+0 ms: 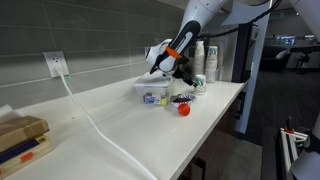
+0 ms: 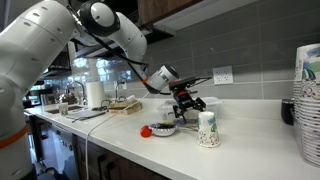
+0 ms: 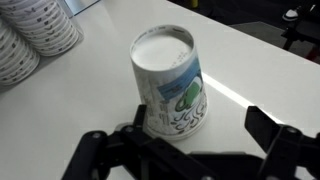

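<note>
An upside-down paper cup [image 3: 170, 80] with a printed blue and green design stands on the white counter, seen large in the wrist view. My gripper is open, its dark fingers spread low in that picture, with the cup upside down beyond them and nothing held. In exterior view 2 the same cup [image 2: 208, 129] is to the right of the gripper [image 2: 199, 105]. Exterior view 1 has the cup [image 1: 199, 84] close to the right of the gripper [image 1: 187, 84]; contact cannot be judged there.
Tall stacks of cups [image 2: 308, 85] rise near the cup. Behind the arm is a white container [image 1: 150, 87]. A bowl [image 2: 161, 129] and a red ball [image 2: 146, 131] sit nearby. Much of the counter [image 1: 110, 125] toward the camera in exterior view 1 is bare.
</note>
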